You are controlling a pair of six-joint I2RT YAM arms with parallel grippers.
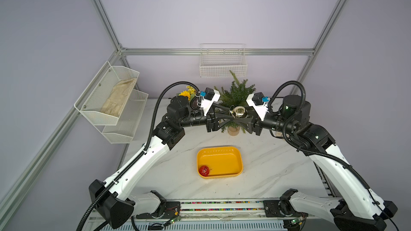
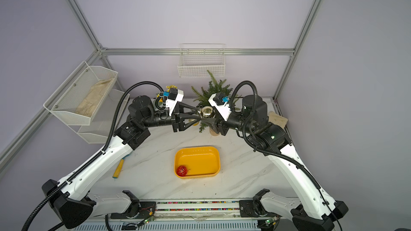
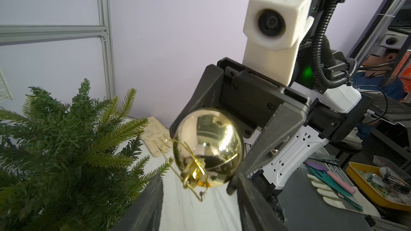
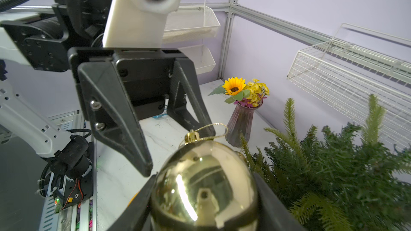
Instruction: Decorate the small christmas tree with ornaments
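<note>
A shiny gold ball ornament (image 3: 207,141) hangs in the air, with my right gripper shut on it. Its cap and thin gold loop (image 4: 220,125) point towards my left gripper, which is open. In the left wrist view the loop lies in front of the spread fingers (image 3: 147,201), between them in line of sight; whether it touches a finger I cannot tell. The green christmas tree (image 1: 239,92) stands behind both grippers in a light pot (image 1: 233,131). A red ornament (image 1: 204,170) lies in the yellow tray (image 1: 220,148).
A vase (image 4: 242,122) with yellow flowers stands behind the left arm. Wire baskets (image 1: 223,66) hang on the back wall and left side. A yellow-handled tool (image 2: 118,169) lies at the table's left. White tabletop around the tray is clear.
</note>
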